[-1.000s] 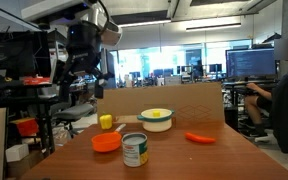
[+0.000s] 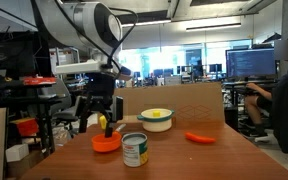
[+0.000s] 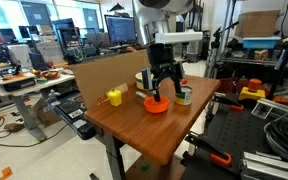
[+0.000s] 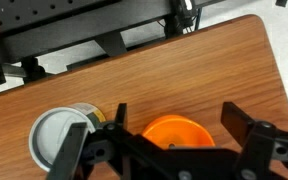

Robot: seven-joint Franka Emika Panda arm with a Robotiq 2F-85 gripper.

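Observation:
My gripper stands open above the table, its two black fingers apart. Below and partly between them in the wrist view is an orange bowl (image 4: 179,128), its near part hidden by the gripper. The same bowl (image 2: 107,144) sits on the table in exterior view 1, with the fingers hanging close over it. A metal can (image 2: 135,151) with a pale label stands to the bowl's right there; from above, its round top (image 4: 62,136) shows left of the bowl. Farther back is a yellow bell pepper (image 3: 115,97). Whether anything lies in the bowl I cannot tell.
A white pot (image 2: 156,120) with something yellow on top stands near the back panel (image 2: 194,100). A red elongated object (image 2: 199,138) lies on the table's right side. Bare wood (image 2: 209,162) is free at the front right. A person sits beyond the table at right.
The arm has swung down and to the right in exterior view 1, bringing the open gripper from high at left to just above the bowl. The objects on the table have stayed put.

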